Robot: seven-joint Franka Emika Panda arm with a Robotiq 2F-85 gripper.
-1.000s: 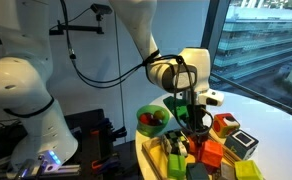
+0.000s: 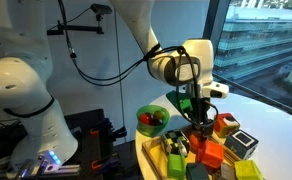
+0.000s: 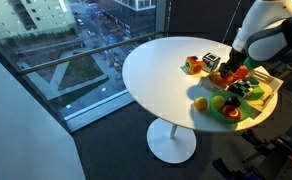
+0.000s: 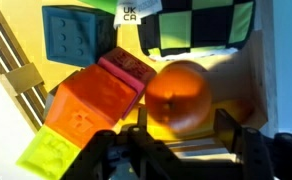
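An orange round object [image 4: 178, 97] sits between the fingers of my gripper in the wrist view; the gripper is shut on it. In exterior view 1 my gripper [image 2: 198, 138] points down over the wooden tray [image 2: 154, 157]. Whether the object hangs clear of the tray is hard to tell. Beside it in the wrist view are a red-orange block [image 4: 91, 105], a dark blue block [image 4: 74, 35] and a green-and-black checkered piece [image 4: 191, 30].
Left of the tray stands a green bowl [image 2: 152, 123] with round items inside. Blocks, including a yellow-topped one [image 2: 240, 144], rest on the table right of the tray. In exterior view 2 the white table [image 3: 166, 70] has wide free room.
Compared with about a second ago, the arm and gripper stand slightly higher over the tray. The bowl and surrounding blocks appear unmoved.
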